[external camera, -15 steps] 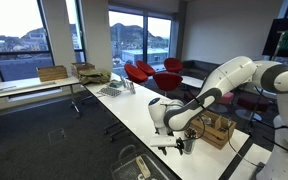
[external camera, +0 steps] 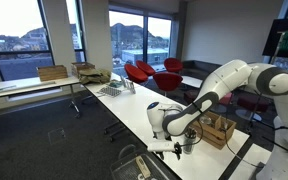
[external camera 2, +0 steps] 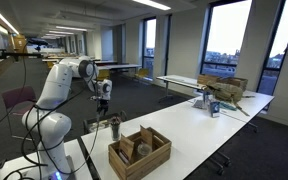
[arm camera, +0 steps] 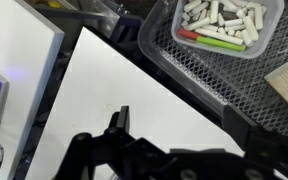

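Observation:
My gripper stands open over the white table (arm camera: 124,85), and nothing shows between its fingers. Beyond the fingers, at the top of the wrist view, a clear plastic tub (arm camera: 268,44) holds white chalk sticks (arm camera: 224,14), along with a green stick (arm camera: 220,43) and a red-orange one. A wooden block (arm camera: 287,82) lies to the right of the tub. Both rest in a dark mesh tray (arm camera: 199,75). In exterior view 1, my gripper (external camera: 164,152) hangs near the table's front edge, close to the tray (external camera: 130,152).
An open wooden box (external camera 2: 156,158) stands on the table, with a dark cup of pens or tools (external camera 2: 115,130) beside it. Cardboard boxes (external camera 2: 221,90) and other items sit farther along. Much of the long white tabletop (external camera 2: 184,122) is bare.
The arm's wrist has sunk slightly and shifted a little to the left in exterior view 1. Nothing else visibly moved.

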